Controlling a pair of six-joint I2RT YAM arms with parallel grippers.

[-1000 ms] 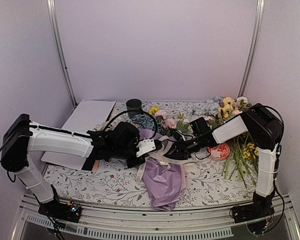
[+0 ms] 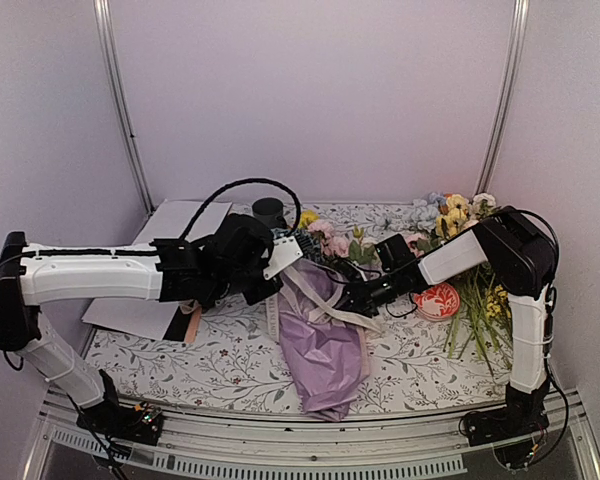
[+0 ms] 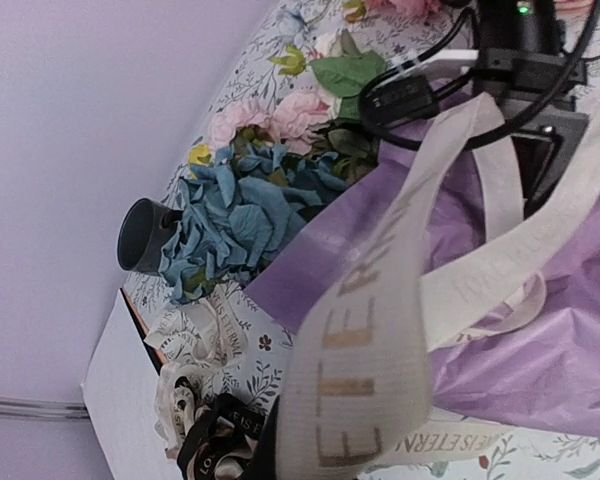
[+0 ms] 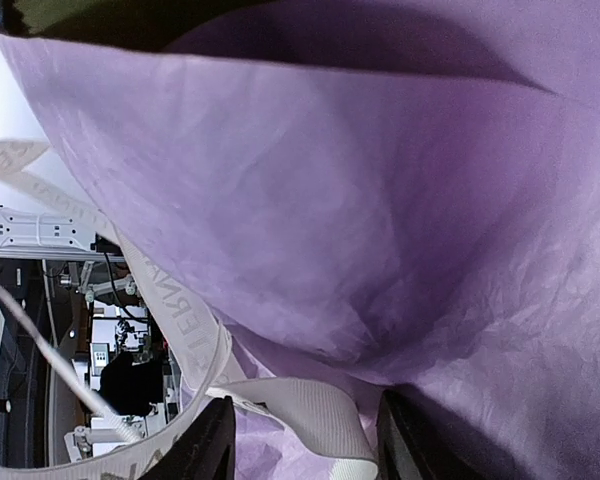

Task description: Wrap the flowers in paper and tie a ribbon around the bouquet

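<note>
The lilac-wrapped bouquet (image 2: 320, 360) lies mid-table, its blue flowers (image 3: 240, 220) toward the back, white printed ribbon (image 3: 350, 370) looped across it. My left gripper (image 2: 265, 285) is raised at the bouquet's left; a band of ribbon rises to it and fills the lower left wrist view, hiding most of the fingers. My right gripper is low against the wrap (image 4: 360, 200), fingers part open around a fold of ribbon; whether they grip it is unclear.
Loose flowers (image 2: 480, 320) and a red round object (image 2: 436, 298) lie at right. A dark cup (image 2: 268, 210) stands at back. A white board (image 2: 130, 320) is at left, with coiled ribbons (image 3: 200, 340) beside it.
My left gripper has risen and moved slightly left from its position about a second ago, drawing ribbon up across the wrap. The right arm is almost unchanged.
</note>
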